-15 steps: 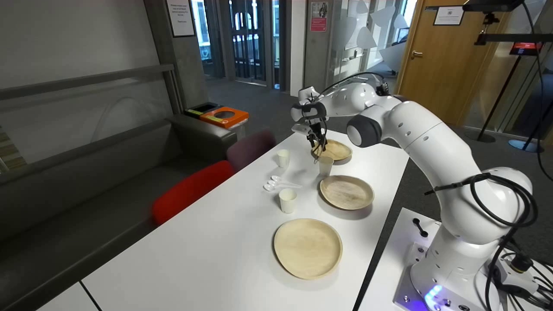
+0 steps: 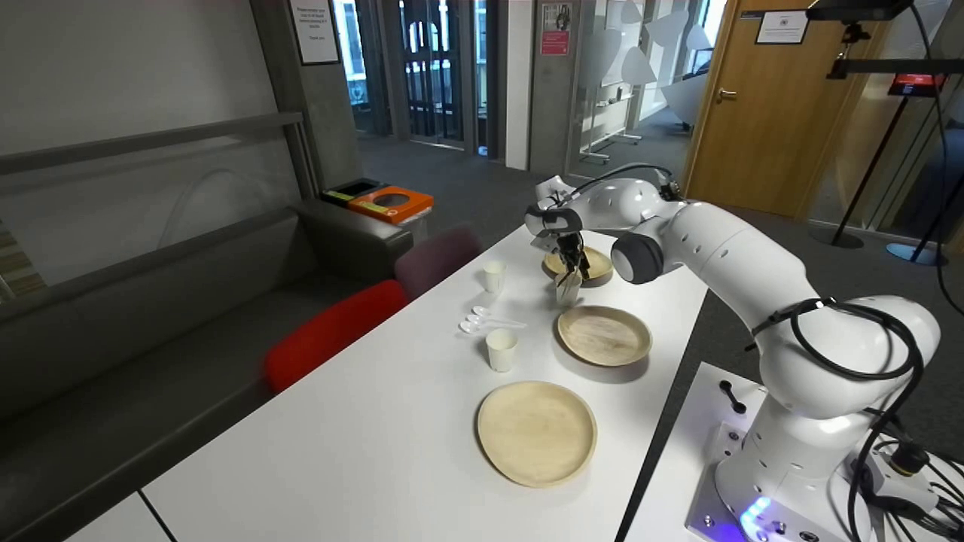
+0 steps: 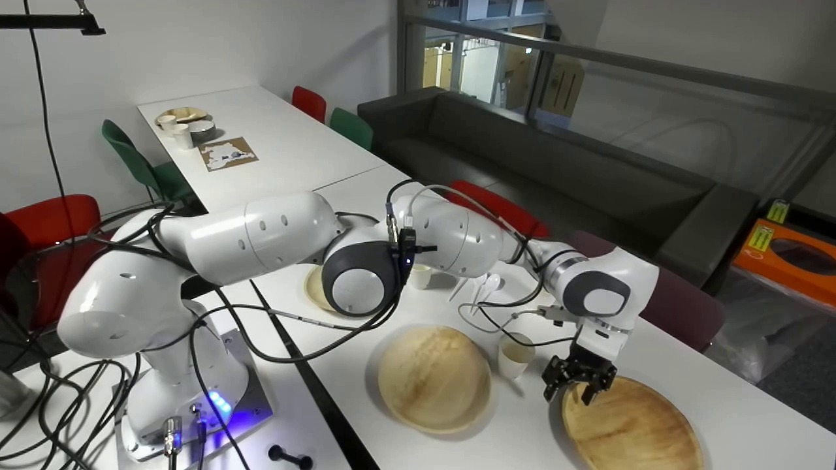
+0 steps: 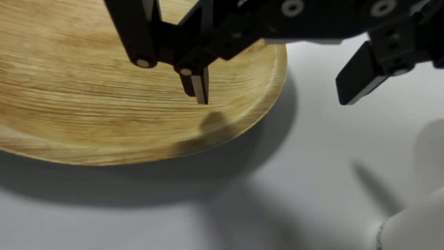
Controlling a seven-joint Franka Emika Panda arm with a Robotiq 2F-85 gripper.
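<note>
My gripper stands open at the edge of the far wooden plate (image 3: 639, 431). In the wrist view one finger is over the inside of that plate and the other is outside its rim (image 4: 278, 83), above the white table. Nothing is clamped between them; contact with the plate cannot be told. Exterior view 1 has the gripper (image 2: 575, 263) partly in front of the same plate (image 2: 598, 262), close behind a paper cup (image 2: 567, 290). That cup (image 3: 515, 356) stands upright beside the gripper in exterior view 2, and its pale side (image 4: 416, 227) fills the wrist view's lower right corner.
A middle plate (image 2: 603, 336) and a near plate (image 2: 537, 433) lie along the robot's side. Two more cups (image 2: 501, 349) (image 2: 493, 276) stand beyond, with white plastic cutlery (image 2: 483, 319) between them. The table's left part (image 2: 343, 443) is clear.
The arm has come lower, and the gripper has moved down and rightward in exterior view 1, nearer the robot's side along the far plate's edge. Plates, cups and cutlery have not moved.
</note>
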